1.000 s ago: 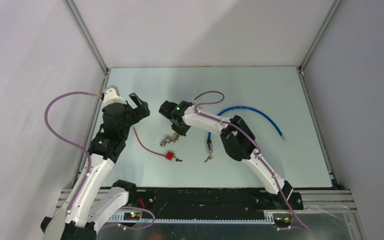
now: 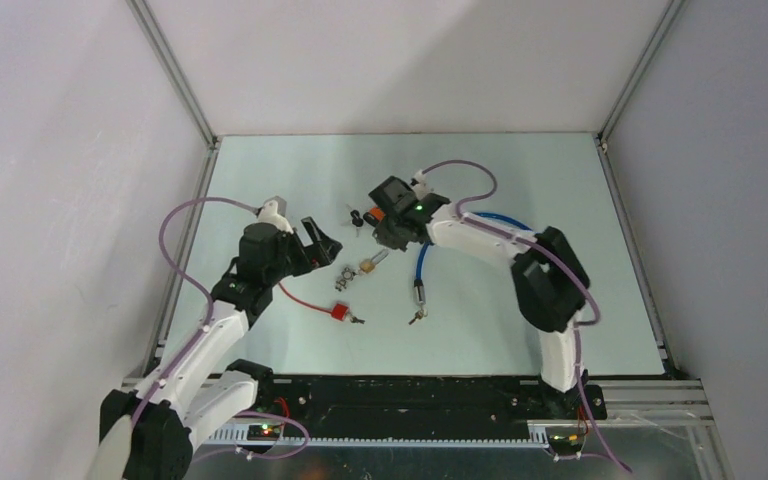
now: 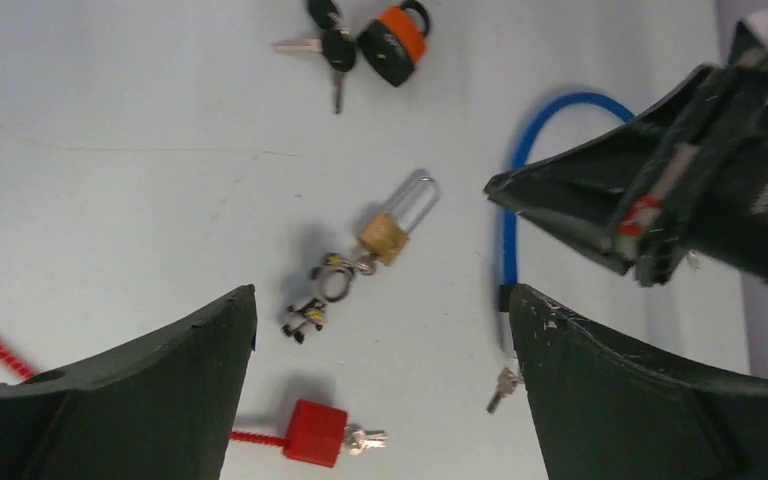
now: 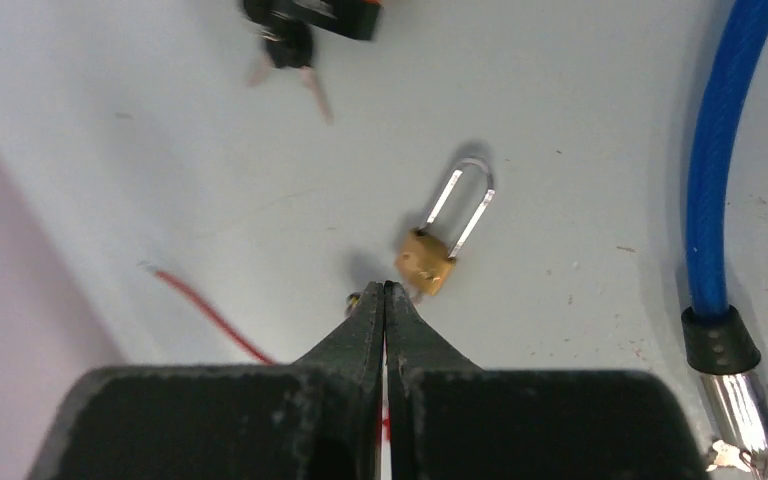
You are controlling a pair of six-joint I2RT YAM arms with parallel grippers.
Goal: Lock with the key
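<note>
The brass padlock (image 3: 385, 237) lies on the table with its long silver shackle pointing away to the upper right. At its lower end sits a key (image 3: 365, 263), joined to a ring (image 3: 333, 283) and a small figure charm (image 3: 304, 318); how deep the key is in cannot be made out. My left gripper (image 2: 322, 235) stands open left of the padlock, empty between its fingers. My right gripper is shut, with nothing visible between its tips. It hangs above the table, apart from the padlock (image 4: 426, 262), and partly covers the keys in the right wrist view.
Farther back lie an orange-and-black padlock (image 3: 394, 45) and black-headed keys (image 3: 338, 48). A red lock (image 3: 315, 433) on a red cable lies at the front, with keys in it. The blue cable lock (image 2: 420, 290) curves to the right. The table's right side is mostly clear.
My right gripper has moved right and away from the padlock, uncovering it. The padlock and its key ring have shifted and turned somewhat. My left gripper has come right and toward the front.
</note>
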